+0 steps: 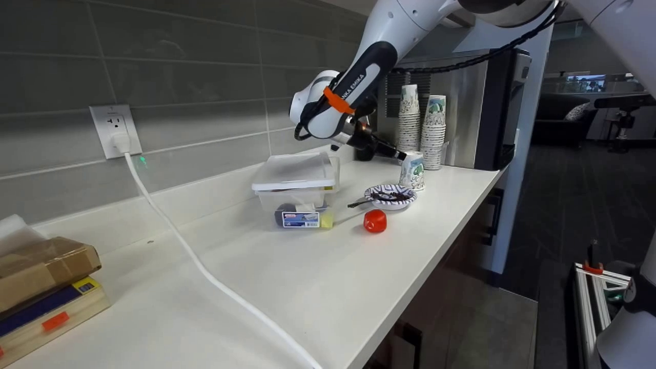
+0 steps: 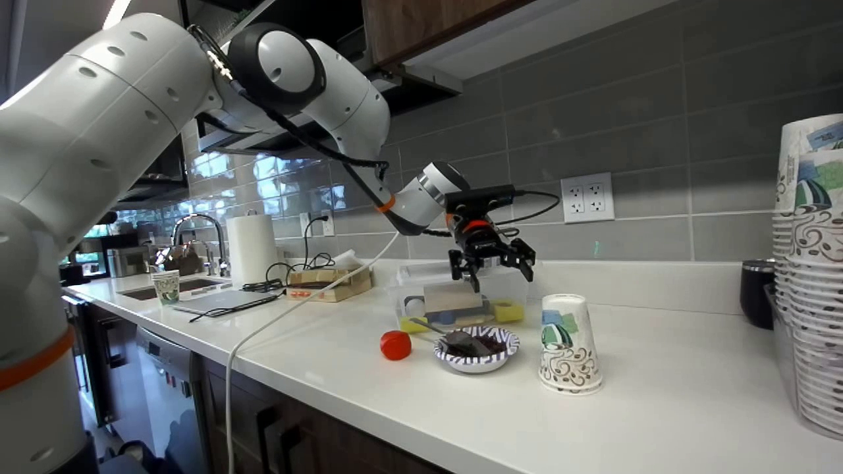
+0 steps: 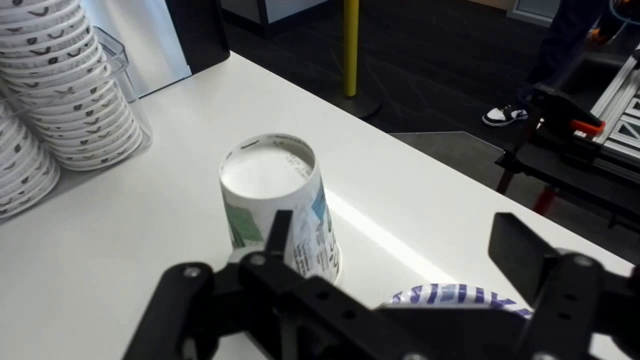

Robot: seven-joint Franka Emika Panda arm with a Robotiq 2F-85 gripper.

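Observation:
My gripper (image 2: pixel 499 276) stands open above the counter near the clear box, with nothing between its fingers. An upside-down paper cup (image 2: pixel 570 347) with a green and blue print stands on the counter. In the wrist view the cup (image 3: pixel 279 204) rises behind one of my fingers, which hides part of its lower side. The purple-and-white patterned bowl (image 2: pixel 475 364) holds dark contents and a spoon (image 2: pixel 464 343). In the wrist view only the rim of the bowl (image 3: pixel 459 294) shows, beyond the gripper. A red rounded object (image 2: pixel 396 345) lies beside the bowl.
The clear lidded box (image 1: pixel 295 200) stands near the wall. Tall stacks of cups (image 2: pixel 816 300) and a dark tumbler (image 2: pixel 757 293) stand at the far end. A white cable (image 1: pixel 203 264) crosses the counter (image 1: pixel 246 295), whose front part is mostly clear.

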